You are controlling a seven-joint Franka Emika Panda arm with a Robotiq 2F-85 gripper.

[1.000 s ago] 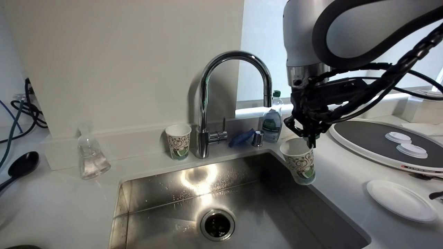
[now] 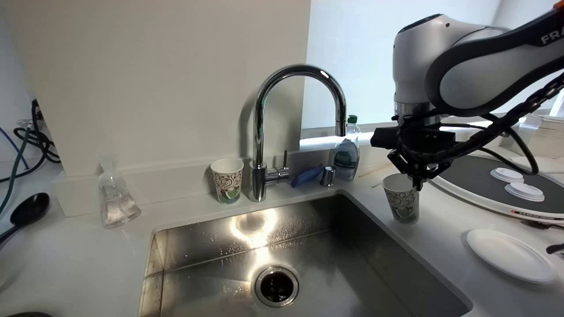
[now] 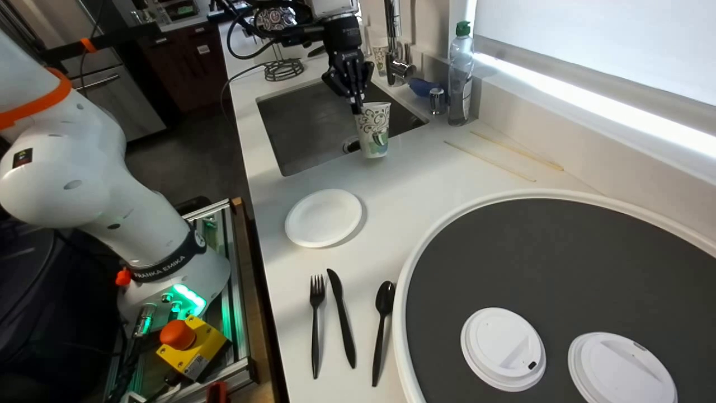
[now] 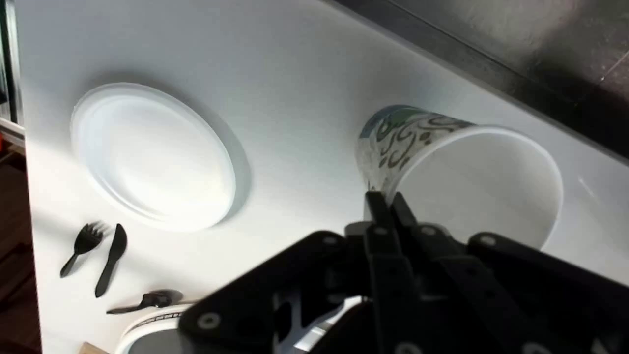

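Note:
A patterned paper cup (image 2: 404, 206) hangs or stands by the right side of the sink, with my gripper (image 2: 418, 182) shut on its rim. From the second exterior view, the same cup (image 3: 373, 131) is upright over the counter beside the sink, the gripper (image 3: 356, 106) at its rim. Whether its base touches the counter is not clear. In the wrist view the cup's open mouth (image 4: 489, 183) faces the camera and looks empty; the two narrow fingertips of the gripper pinch the near rim. The lower part of the mouth is hidden behind the fingers.
A second paper cup (image 2: 228, 182) stands by the faucet (image 2: 259, 137), behind the steel sink (image 2: 211, 274). A white plate (image 3: 322, 218), black cutlery (image 3: 342, 315) and a dark round board (image 3: 570, 268) with two lids occupy the counter. Dish soap (image 3: 460, 74) stands against the wall.
My gripper has carried the cup to the right in the first exterior view, from over the sink's edge to over the counter. The cup now leans less. Everything else has stayed put.

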